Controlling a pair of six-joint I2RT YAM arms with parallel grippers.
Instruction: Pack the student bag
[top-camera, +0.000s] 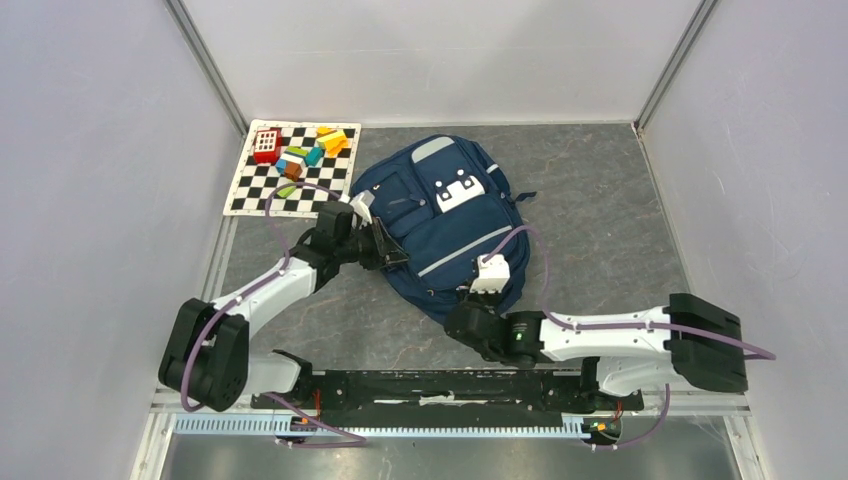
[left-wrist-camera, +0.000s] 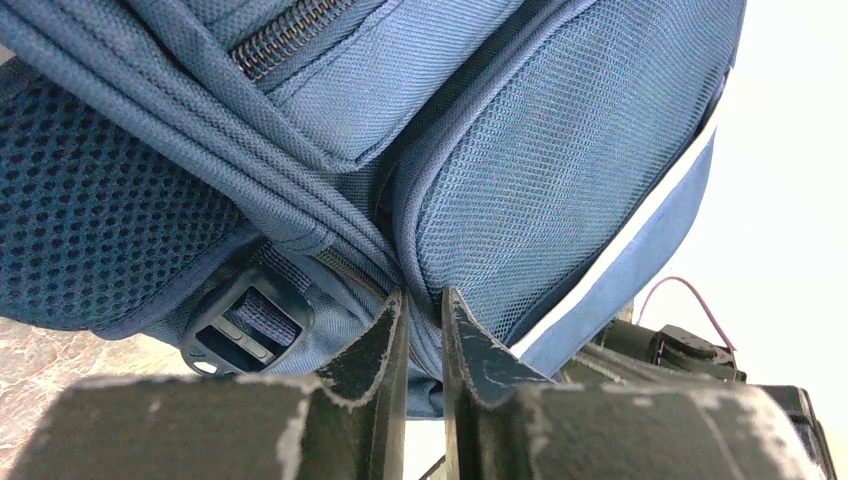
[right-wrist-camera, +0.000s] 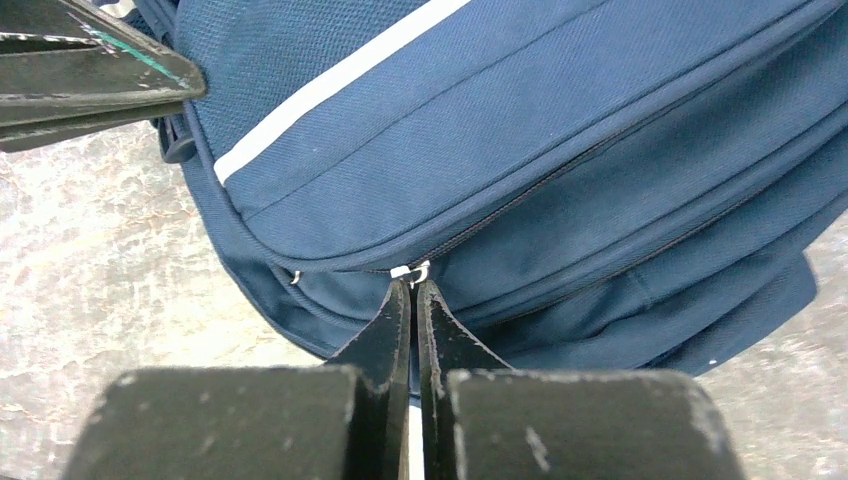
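The navy bag (top-camera: 455, 232) lies on the floor, front side up, with a white face patch and pale strips. In the right wrist view a small metal zipper pull (right-wrist-camera: 410, 272) sits at the tips of my right gripper, which is shut on it. A second zipper pull (right-wrist-camera: 295, 277) shows a little to the left along the same seam. My left gripper is shut on a fold of the bag's side fabric, at the bag's lower left edge in the top view. The inside of the bag is hidden.
At the back left lies a checkered board (top-camera: 240, 190), bearing a red calculator-like block (top-camera: 267, 146) and several coloured blocks (top-camera: 332, 141). Free grey floor (top-camera: 600, 215) stretches to the right of the bag.
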